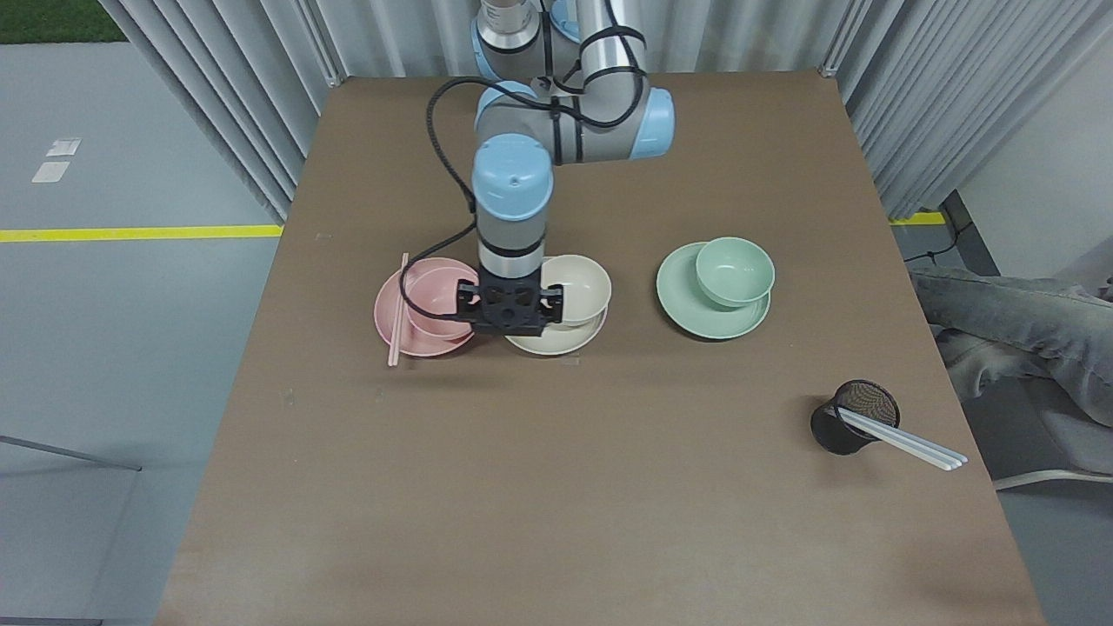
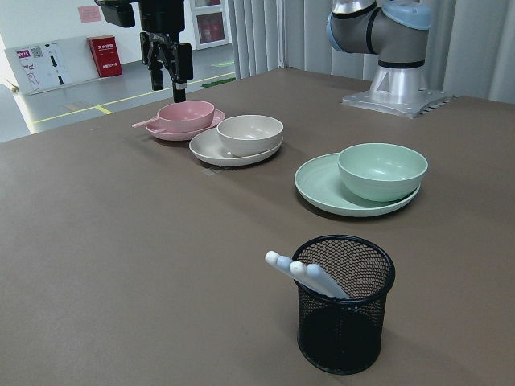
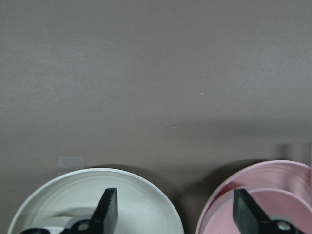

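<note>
My gripper [image 2: 167, 76] hangs in the air above the pink bowl [image 2: 185, 117] on its pink plate [image 1: 388, 313], between it and the white setting; in the wrist view its two fingers stand apart with nothing seen between them. Pink chopsticks [image 1: 399, 323] lie on that plate's left side. The white bowl [image 2: 249, 133] sits on a white plate [image 3: 141, 207], partly hidden by the arm in the front view. A green bowl [image 1: 735, 271] rests on a green plate [image 1: 680, 292].
A black mesh cup [image 2: 338, 330] holding pale chopsticks [image 1: 908, 442] stands at the right front. The table [image 1: 543, 480] is clear in front. A person's leg [image 1: 1012, 323] shows beyond the right edge.
</note>
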